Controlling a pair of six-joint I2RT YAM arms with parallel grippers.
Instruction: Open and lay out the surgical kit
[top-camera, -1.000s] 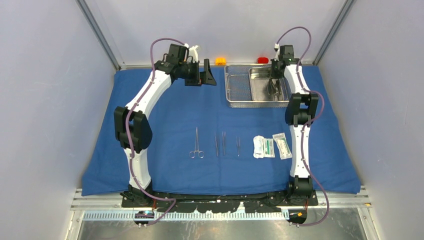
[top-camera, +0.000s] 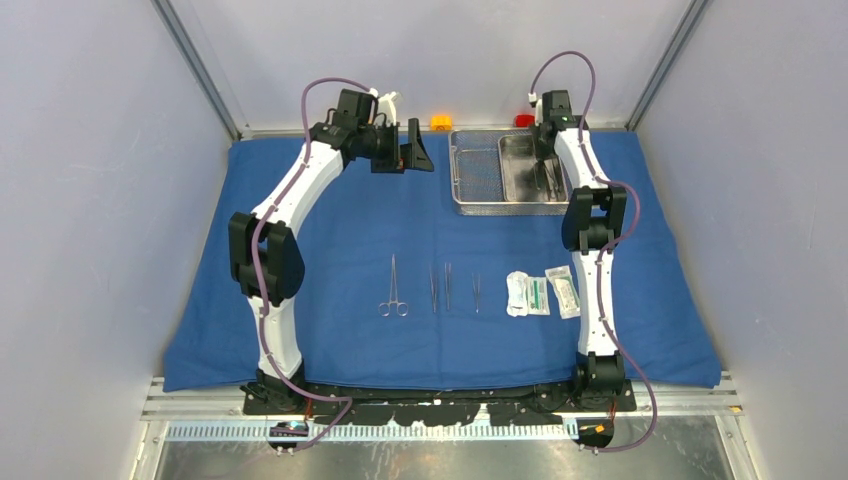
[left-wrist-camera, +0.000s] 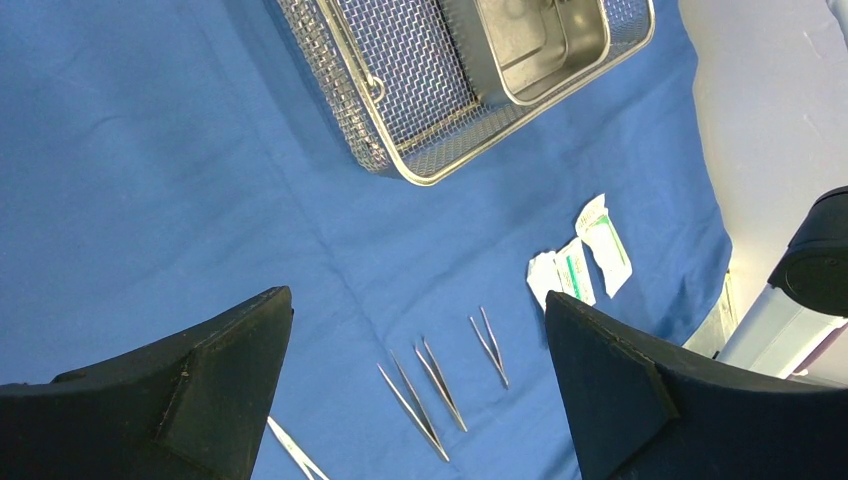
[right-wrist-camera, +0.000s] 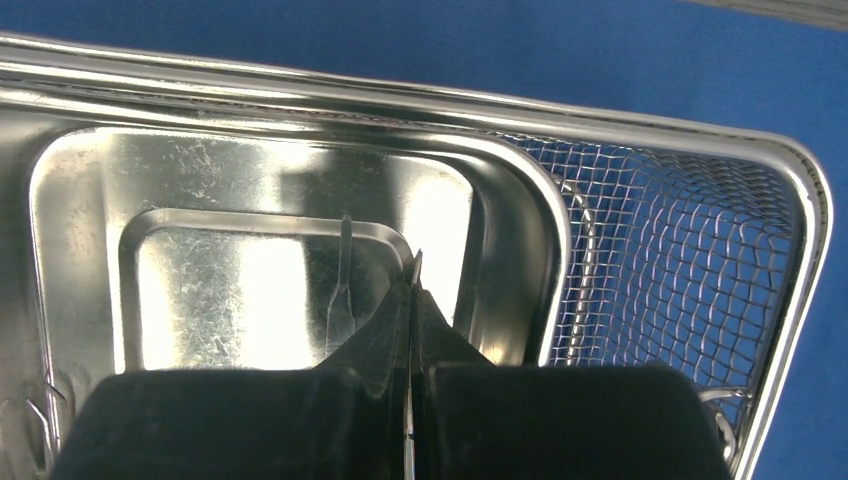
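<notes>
In the right wrist view my right gripper is shut on a thin metal instrument (right-wrist-camera: 417, 268); its pointed tip shows past the fingers, and most of it is hidden. The gripper is over the steel inner tray (right-wrist-camera: 510, 345), at the right of the wire basket (top-camera: 475, 209). My left gripper (top-camera: 418, 150) stands open and empty left of the basket. On the blue cloth lie scissor-like forceps (top-camera: 394, 290), slim tweezers (top-camera: 448, 287) and smaller tweezers (top-camera: 476, 293). White packets (top-camera: 563, 292) lie to their right.
Curved metal instrument parts (right-wrist-camera: 52, 415) show at the inner tray's left edge, and a ringed piece (right-wrist-camera: 724, 425) in the mesh section. A slim shape (right-wrist-camera: 344, 255) on the tray floor may be a reflection. The cloth's left half (top-camera: 335, 240) has free room.
In the top view my right arm and gripper have shifted slightly left over the inner tray. The left arm and the laid-out items look unchanged.
</notes>
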